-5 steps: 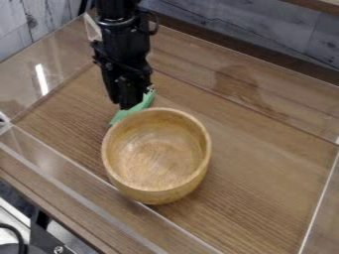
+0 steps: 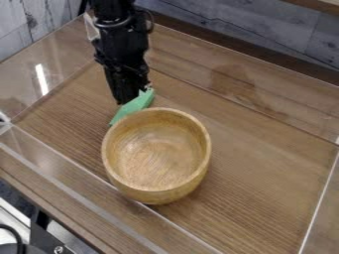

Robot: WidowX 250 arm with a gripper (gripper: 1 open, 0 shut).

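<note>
A black gripper [image 2: 123, 75] on the arm reaching down from the top hangs over the wooden surface, just above and left of a green object [image 2: 133, 104]. Whether its fingers are open or shut is hard to tell. A large round wooden bowl [image 2: 157, 154] sits below the green object, close to it or touching it.
The wooden surface [image 2: 259, 139] is clear to the right of the bowl and at the upper left. Walls or edges run along the top right and left. A dark object [image 2: 11, 243] is partly in view at the bottom left corner.
The gripper has lifted slightly and moved up, away from the green object, of which more now shows. The bowl looks nearly unmoved.
</note>
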